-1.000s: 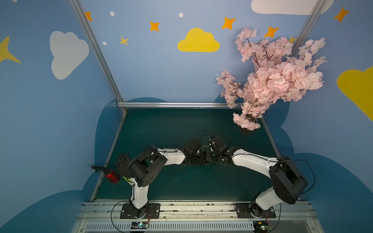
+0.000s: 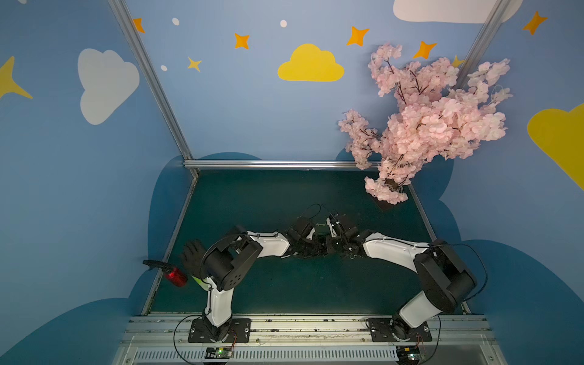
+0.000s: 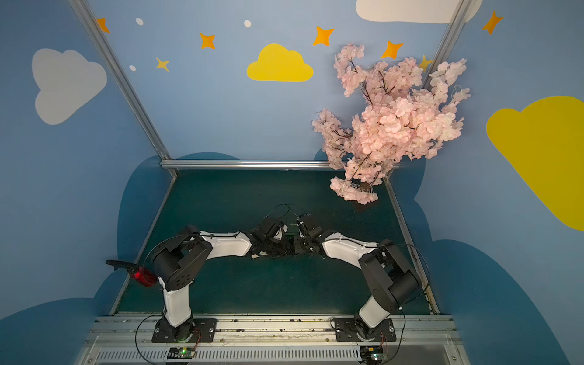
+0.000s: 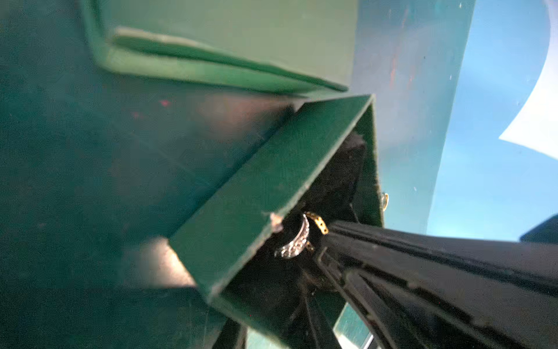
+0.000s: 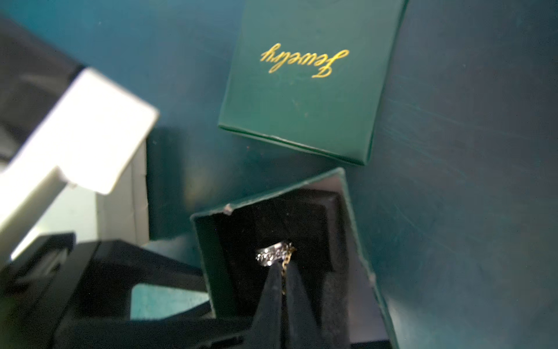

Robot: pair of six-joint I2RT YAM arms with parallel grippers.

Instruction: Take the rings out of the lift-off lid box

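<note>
The green box base [image 5: 360,256] stands open, its black-lined inside facing the right wrist view. A gold ring [image 5: 286,265] shows in the seam between the fingers of my right gripper, which is shut on it inside the box. Against the gold ring lies a silver ring [image 5: 273,254], close to the fingertips; whether it is pinched too cannot be told. At the bottom of the left wrist view, my left gripper is shut on the box's wall, one finger inside and one outside. Both grippers hide most of the box in the top views.
The green lid [image 5: 308,99], marked "Jewelry", lies on the table just beside the box. Pink blossom branches [image 2: 425,127] fill the back right corner, and a red bottle [image 2: 176,277] stands at the left edge. The table's back is otherwise clear.
My right arm's elbow has shifted slightly left, and its gripper has changed position a little at the box. The left arm stays put.
</note>
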